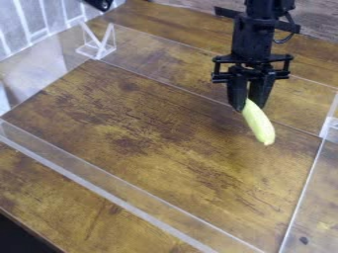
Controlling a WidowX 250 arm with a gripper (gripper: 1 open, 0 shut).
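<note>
My black gripper (248,99) hangs in the upper right of the camera view, shut on a long pale yellow object (259,123), which tilts down from the fingertips toward the lower right. I cannot tell from this view whether its lower end touches the wooden surface below.
A wooden table (145,158) fills most of the view, edged by clear plastic walls (106,192) around an open middle. A small white bracket (99,44) stands at the upper left, near a white slatted object (34,20). The middle is clear.
</note>
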